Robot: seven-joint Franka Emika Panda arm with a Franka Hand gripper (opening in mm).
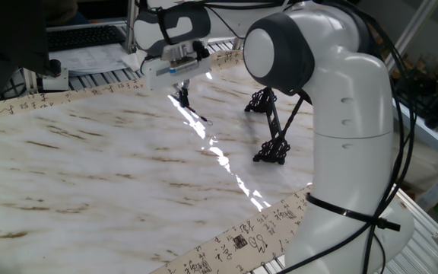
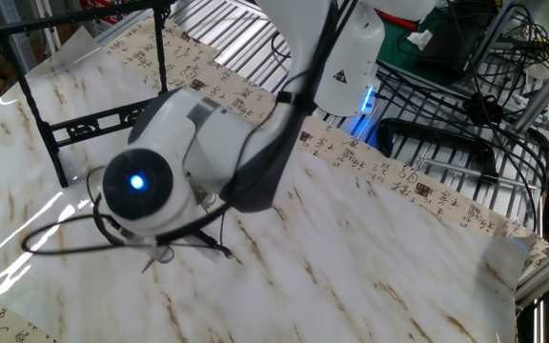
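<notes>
Over the far middle of the marble-patterned table (image 1: pixel 90 175), my gripper (image 1: pixel 183 100) points down with its dark fingers close together. They are shut on a thin dark stick (image 1: pixel 196 114), which slants down to the right and ends in a small, pale, loop-like tip. Whether that tip touches the table cannot be told. In exterior view 2 the arm's wrist (image 2: pixel 139 186) covers most of the gripper.
A black stand (image 1: pixel 274 129) with ornate feet is on the table to the right of the gripper; its tall black frame (image 2: pixel 36 90) shows at upper left in the other view. Loose cables loop around the wrist. The table's left and front are clear.
</notes>
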